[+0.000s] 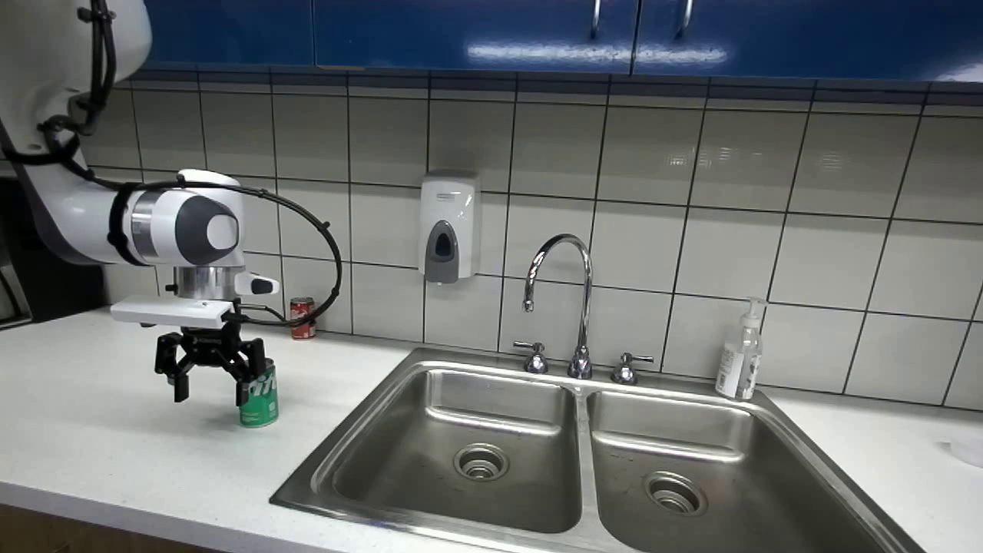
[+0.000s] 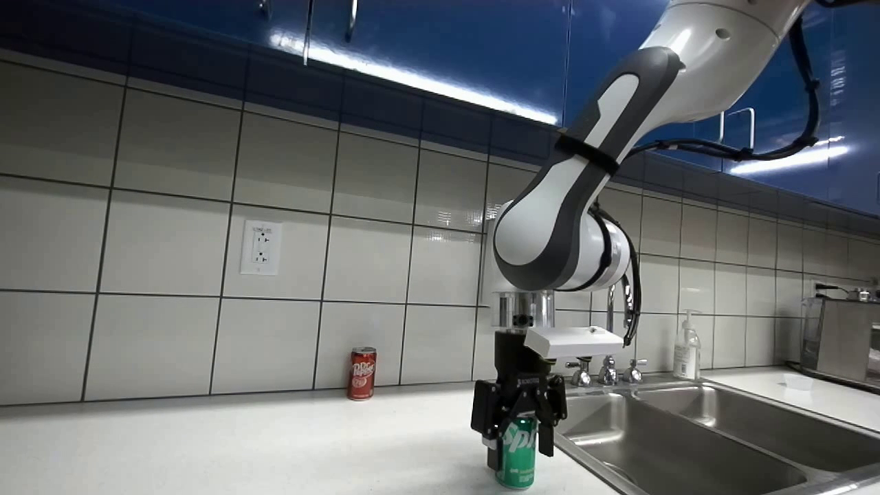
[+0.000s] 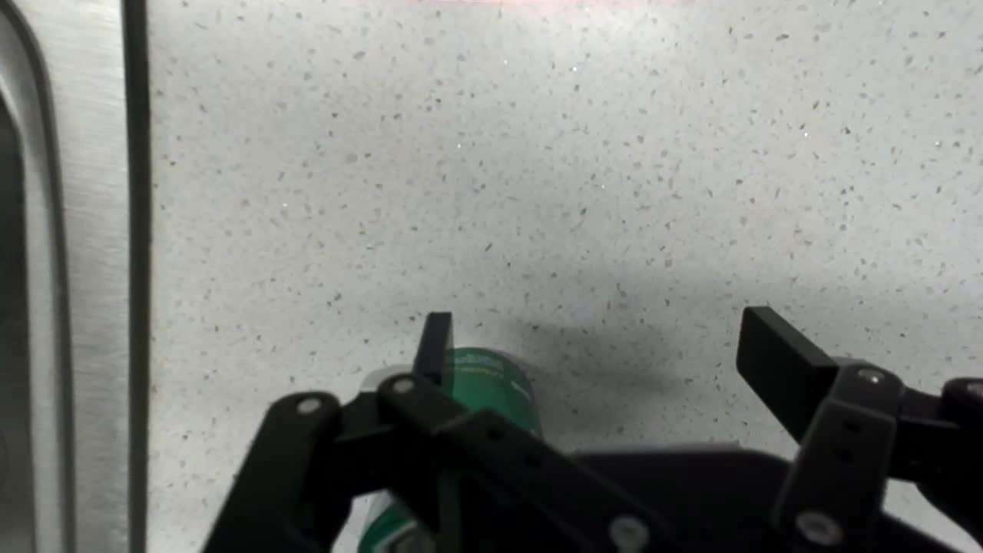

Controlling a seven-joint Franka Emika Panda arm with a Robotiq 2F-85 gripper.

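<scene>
My gripper hangs open over the counter, its fingers spread wide and pointing down. A green Sprite can stands upright on the white counter, overlapping my right finger in exterior view 1. From exterior view 2 the can is partly covered by the gripper's fingers. In the wrist view the green can lies behind and beside the left finger, poking into the gap between the fingertips, while bare counter fills the rest. Farther back, a red Dr Pepper can stands near the tiled wall.
A steel double sink with a tall faucet lies to the right of the green can in exterior view 1. Beyond it stands a clear soap bottle. Counter left of the gripper there is clear.
</scene>
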